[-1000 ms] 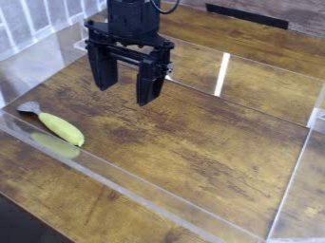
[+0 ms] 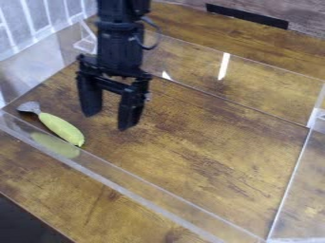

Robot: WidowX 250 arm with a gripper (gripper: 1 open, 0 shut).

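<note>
My gripper (image 2: 109, 106) hangs open over the left half of a wooden floor inside a clear-walled enclosure, blurred, with nothing visible between its fingers. To its lower left lies a yellow-handled utensil (image 2: 61, 128) with a grey head at its upper end, close to the near clear wall. The gripper is above and to the right of the utensil, apart from it.
Clear walls (image 2: 296, 176) bound the wooden floor (image 2: 210, 147) on the sides, front and back. The middle and right of the floor are bare. A dark slot shows beyond the back at the top right.
My gripper has moved down and to the left in the view, closer to the utensil. The utensil has not moved.
</note>
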